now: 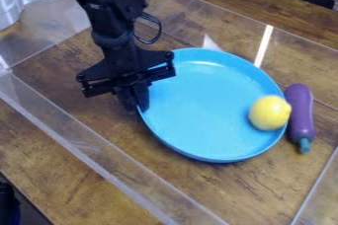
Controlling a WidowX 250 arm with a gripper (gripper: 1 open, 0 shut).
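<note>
My black gripper reaches down at the left rim of a large blue plate, its fingertips low against that rim; whether anything is between them is hidden. A yellow round object, like a lemon, sits on the plate's right part. A purple eggplant-like toy lies just outside the plate to the right, green tip toward the front.
The plate rests on a wooden surface bordered by clear plastic walls at left and front. Bare wood lies behind the plate and to its front left.
</note>
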